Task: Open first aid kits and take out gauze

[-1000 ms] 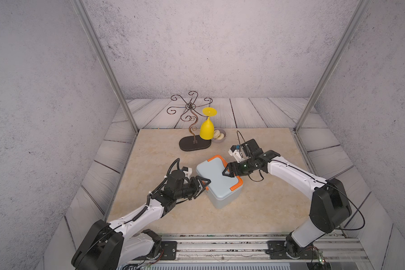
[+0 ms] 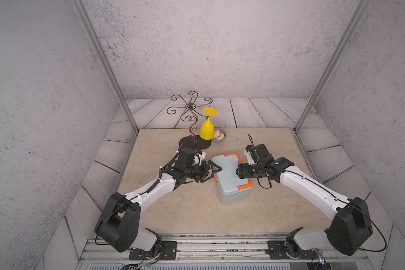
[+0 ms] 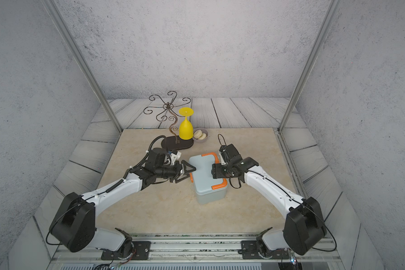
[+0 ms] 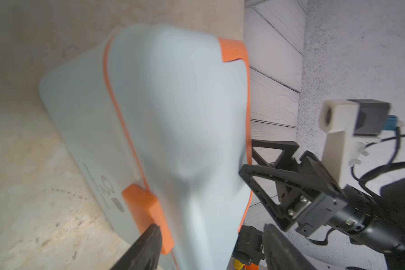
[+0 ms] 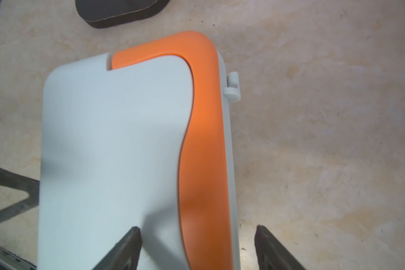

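The first aid kit [image 2: 229,171] is a pale grey-blue box with orange trim, its lid down, standing in the middle of the table. In the left wrist view its front shows an orange latch [image 4: 146,209]; the right wrist view shows a pale hinge-like piece [image 5: 232,90] on the other side. My left gripper is part open at the latch side, its fingers near the box's edge. My right gripper is part open over the orange-trimmed edge of the lid, one finger on each side of that edge. Whether either touches the box is unclear. No gauze is visible.
Behind the kit stand a black-based scrolled metal holder [image 2: 189,143] with an upside-down yellow goblet [image 2: 207,128], and a small bowl [image 3: 205,137] with pale items. The table [image 2: 144,202] is clear at the front and sides.
Both grippers have moved toward the right, the left one also toward the back, and the kit has shifted to the right and turned slightly. Its lid stays down.
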